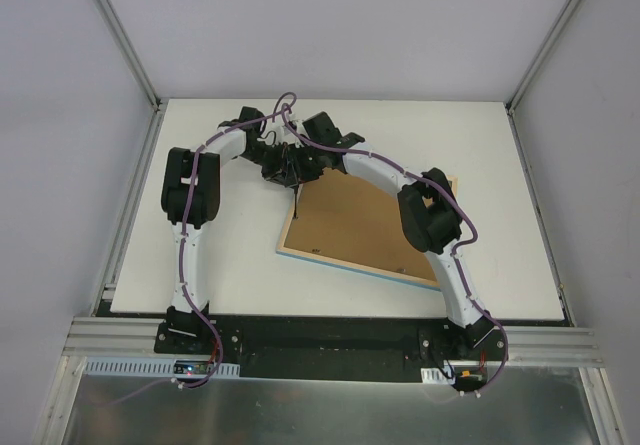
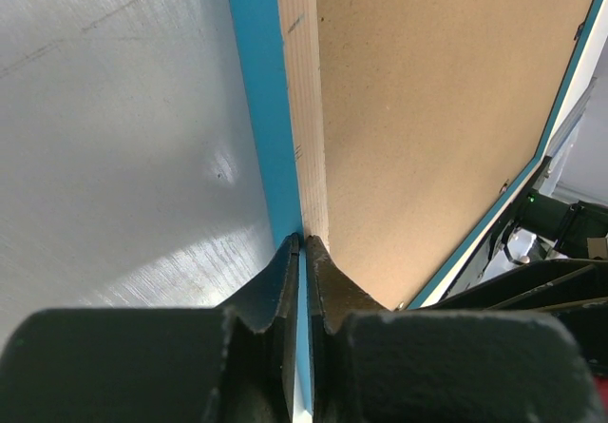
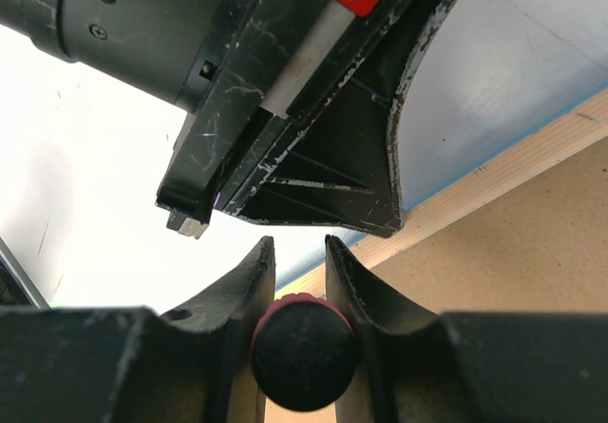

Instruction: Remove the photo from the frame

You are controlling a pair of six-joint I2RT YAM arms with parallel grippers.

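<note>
The picture frame [image 1: 360, 225] lies back-up on the white table, brown backing board [image 2: 427, 109] showing inside a light wood and blue edge [image 2: 261, 81], with small metal clips along it. My left gripper is shut at the frame's left edge, nothing visible between its fingertips. My right gripper hangs over that same edge, close beside the left one, shut on a dark cylindrical tool with a red ring [image 3: 302, 356], seen end-on in the right wrist view. Its thin dark shaft points down to the edge in the top view.
Both arms meet above the frame's upper left, hiding that corner. Bare table [image 1: 150, 275] lies left of the frame and along the back. Walls border the table at the sides and back.
</note>
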